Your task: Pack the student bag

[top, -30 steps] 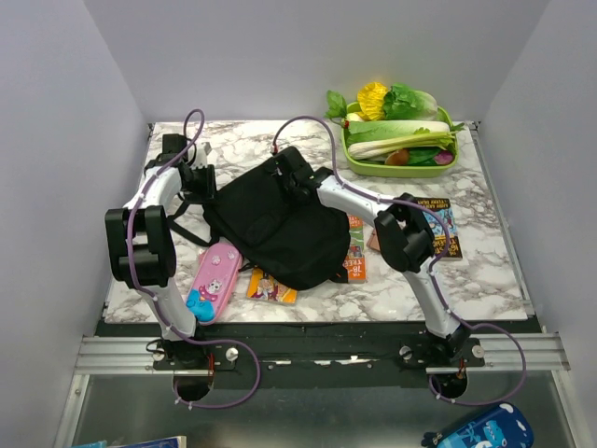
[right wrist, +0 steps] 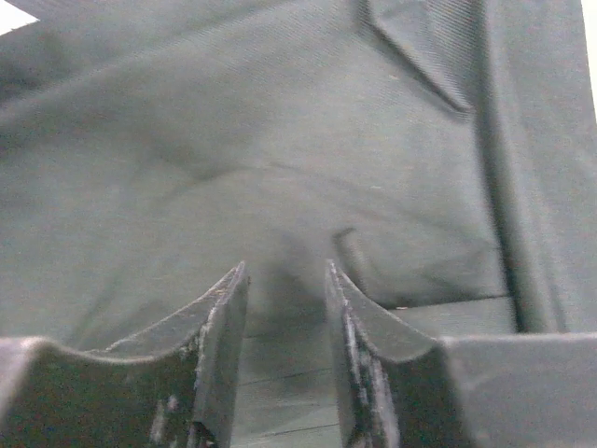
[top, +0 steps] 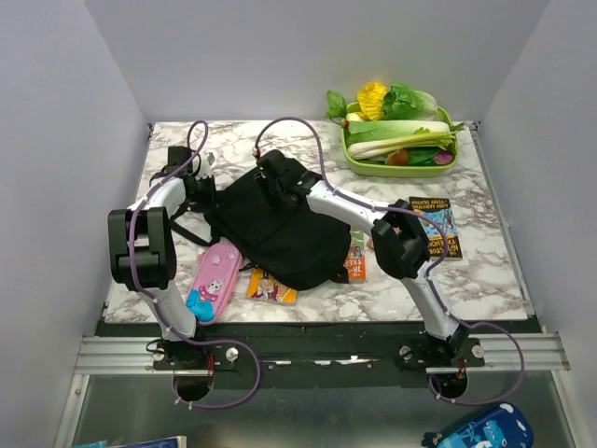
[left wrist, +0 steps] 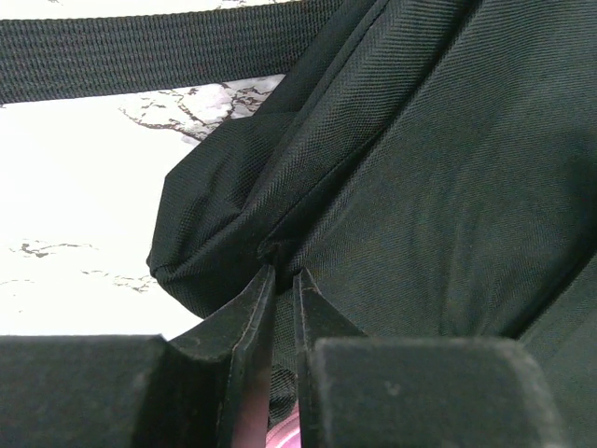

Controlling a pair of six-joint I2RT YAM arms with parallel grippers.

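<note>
The black bag [top: 280, 233] lies flat and askew across the middle of the table. At its left corner is my left gripper [top: 215, 200]. In the left wrist view that gripper has a narrow gap between its fingertips, right at a folded edge of the black cloth [left wrist: 224, 210]; whether it grips the fold is unclear. My right gripper [top: 267, 180] is over the upper part of the bag. Its fingers [right wrist: 224, 327] stand apart in the right wrist view, above smooth dark cloth, with nothing clearly held. A pink pencil case [top: 217, 277] rests beside the bag's lower left.
Books stick out from under the bag: one yellow [top: 271, 287], one orange and green [top: 355, 261]. Another book [top: 438, 224] lies at right by the right arm. A green vegetable basket [top: 399, 171] stands back right. A blue case [top: 485, 431] is off the table, lower right.
The right gripper has moved left and slightly down over the bag. My left gripper has shifted slightly down at the bag's corner.
</note>
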